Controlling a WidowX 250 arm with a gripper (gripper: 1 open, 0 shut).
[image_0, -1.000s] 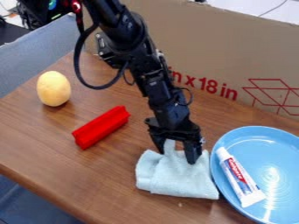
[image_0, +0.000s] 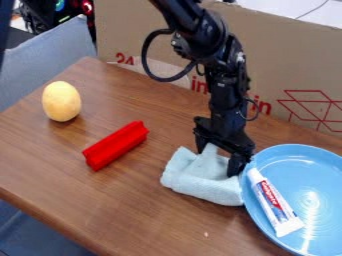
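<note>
A light blue-white cloth (image_0: 201, 183) lies bunched on the wooden table, left of the blue plate (image_0: 318, 178). My black gripper (image_0: 222, 160) is down at the cloth's upper right part, its fingertips on the fabric; whether it is shut on the cloth is hard to see. A white toothpaste tube (image_0: 274, 203) lies on the plate's left part.
A red block (image_0: 115, 145) lies left of the cloth and a yellow egg-like object (image_0: 60, 100) at the table's (image_0: 94, 210) left. A cardboard box (image_0: 287, 80) stands along the back. Bare wood shows at the front left.
My arm has shifted right and slightly up at the wrist, and the cloth's upper part has moved slightly up and right, rumpling.
</note>
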